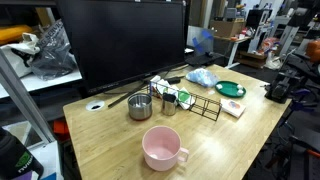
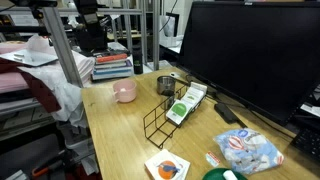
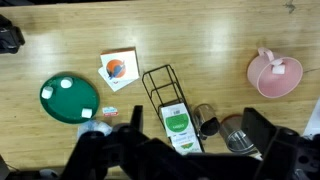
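Observation:
In the wrist view my gripper looks down at the table from above, its dark fingers spread wide apart at the lower edge. Nothing is held between them. Below lie a black wire rack [image 3: 158, 82] with a white-and-green pack [image 3: 178, 122] in it, a small metal cup [image 3: 206, 113] and a larger metal pot [image 3: 232, 128], partly covered by a finger. A pink mug [image 3: 265, 78] with a small white thing inside stands to the right. On the left is a green plate [image 3: 70, 97] bearing small white items.
Square printed cards [image 3: 121, 65] lie flat between plate and rack. A crumpled clear-blue plastic bag [image 2: 245, 150] sits near the large black monitor [image 1: 120, 40] along the table's edge. Bare wood [image 1: 110, 145] shows around the mug. Stacked books [image 2: 113, 66] stand beyond the table.

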